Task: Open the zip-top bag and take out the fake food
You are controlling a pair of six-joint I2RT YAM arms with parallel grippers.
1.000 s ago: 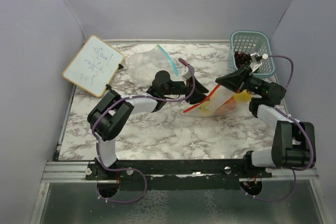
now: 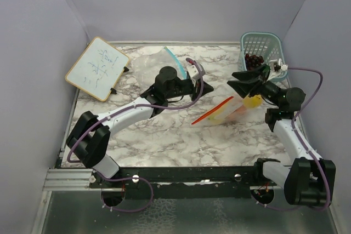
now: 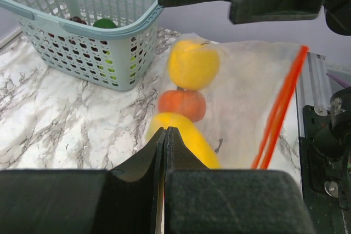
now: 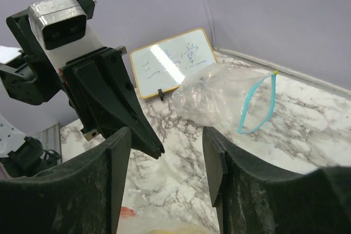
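Note:
The zip bag (image 2: pixel 230 110) with its red zip edge (image 3: pixel 279 108) lies at the right of the table. Inside are a yellow fruit (image 3: pixel 193 65), an orange fruit (image 3: pixel 181 104) and a long yellow piece (image 3: pixel 184 138). My left gripper (image 2: pixel 204 89) is shut with nothing between its fingers; in its wrist view the red edge lies outside them, to the right. My right gripper (image 2: pixel 238 83) stands open above the bag, its fingers empty.
A teal basket (image 3: pixel 109 45) with dark and green items is at the back right. An empty bag with blue zip (image 4: pixel 247 105) lies at the back, a whiteboard (image 2: pixel 96 67) at the back left. The front left table is clear.
My left gripper has shut and moved up, off the red edge. As they closed, its fingers missed the zip edge and caught no part of the bag. My right gripper has opened, let go of the bag's edge and moved slightly right.

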